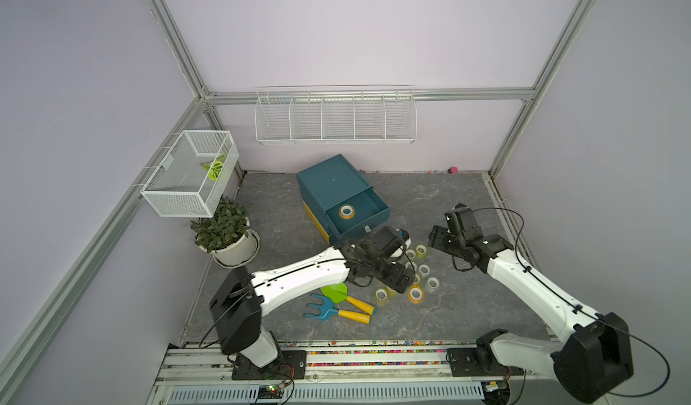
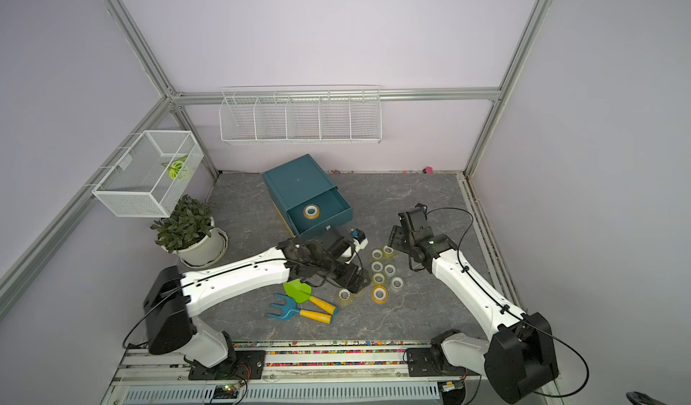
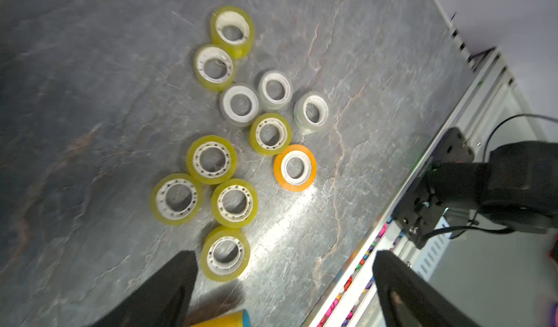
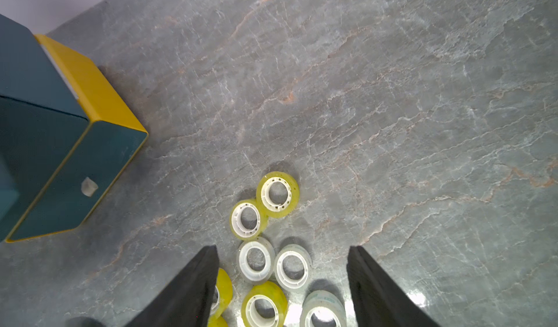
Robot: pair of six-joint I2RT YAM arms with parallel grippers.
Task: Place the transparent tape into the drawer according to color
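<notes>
Several tape rolls, yellow, clear and one orange [image 3: 279,170], lie in a cluster on the grey table. The teal drawer unit [image 1: 324,178] with a yellow side stands behind them; its open drawer [image 1: 367,203] holds one orange-rimmed roll [image 1: 347,217]. My left gripper hangs open above the cluster at the front, nothing between its fingers. My right gripper is open over the cluster's back-right side, empty, with clear and yellow rolls below between its fingertips in its wrist view.
A green trowel and blue fork [image 1: 321,307] lie front left. A potted plant [image 1: 219,232] stands left under a white wire basket [image 1: 187,203]; another rack [image 1: 335,117] hangs at the back. The table's right side is fairly clear.
</notes>
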